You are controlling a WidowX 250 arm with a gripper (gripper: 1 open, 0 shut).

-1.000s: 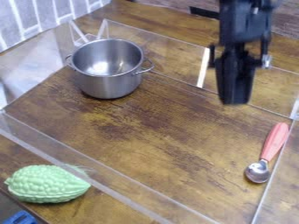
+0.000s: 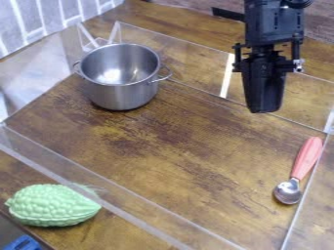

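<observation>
My black gripper (image 2: 267,93) hangs at the upper right above the wooden surface, pointing down and shut, with nothing seen between its fingers. A steel pot (image 2: 120,90) with two handles stands at the upper left, empty as far as shows. An ice cream scoop (image 2: 308,157) with a pink handle lies at the right, below and right of the gripper. A pale green bitter melon (image 2: 50,205) lies at the lower left.
Clear low panels border the work surface (image 2: 177,151), whose middle is bare. A blue object (image 2: 14,239) is cut off at the bottom left corner.
My gripper was blurred a second ago and is now sharp, having shifted only slightly. The pot, scoop and melon have stayed in place.
</observation>
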